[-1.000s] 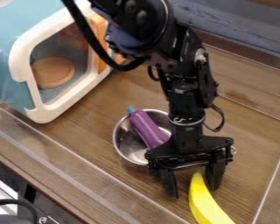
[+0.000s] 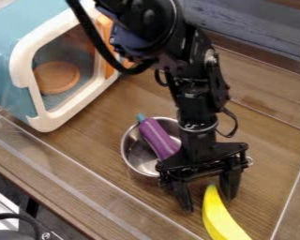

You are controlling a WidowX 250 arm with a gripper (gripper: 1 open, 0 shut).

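Note:
My black gripper [image 2: 206, 192] points down at the right of a steel bowl [image 2: 138, 155], its fingers apart just above the far end of a yellow banana [image 2: 223, 221] lying on the wooden counter. A purple eggplant-like object [image 2: 157, 138] with a blue-green tip rests in the bowl. The gripper looks open, with nothing visibly held; the banana's upper end is close beneath it.
A teal and white toy oven [image 2: 18, 66] with an orange disc inside stands at the back left. A clear edge strip and a dark cable lie at the lower left. Bare counter [image 2: 259, 122] is at the right.
The gripper has shifted very slightly; otherwise little differs.

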